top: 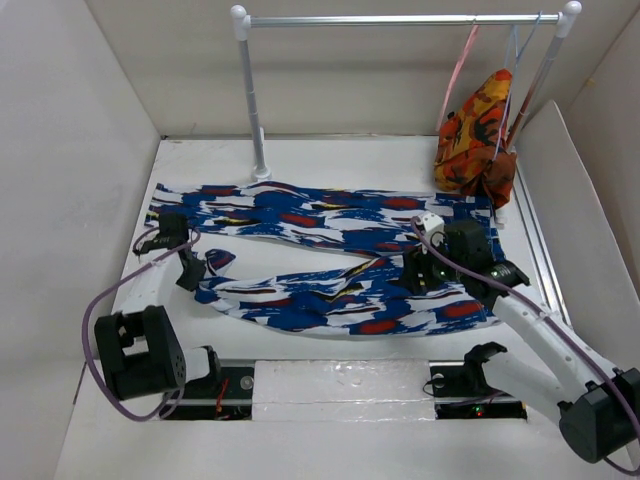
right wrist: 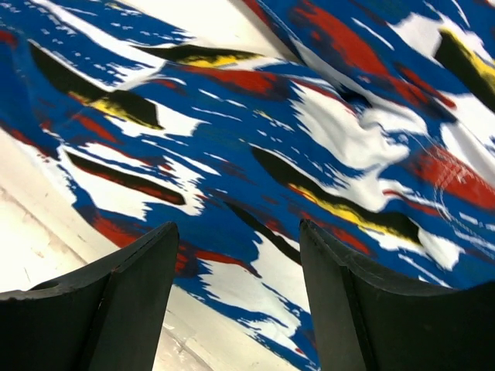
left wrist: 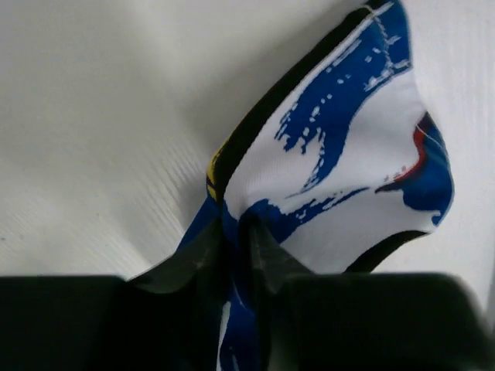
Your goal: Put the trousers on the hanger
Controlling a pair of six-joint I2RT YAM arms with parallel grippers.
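The patterned blue, white and red trousers (top: 355,300) lie spread on the white floor, two legs side by side. My left gripper (top: 188,268) is down at the tip of the lower leg; in the left wrist view its blurred fingers (left wrist: 193,286) are close around a fold of the fabric (left wrist: 340,116), whether gripping it I cannot tell. My right gripper (top: 418,265) is over the right part of the trousers, fingers apart (right wrist: 131,301), with fabric below and nothing held.
A metal rail (top: 370,21) on posts spans the back, with pink and blue hanging straps and an orange camouflage item (top: 470,130) at the right end. Bare floor lies around the back left post (top: 258,150).
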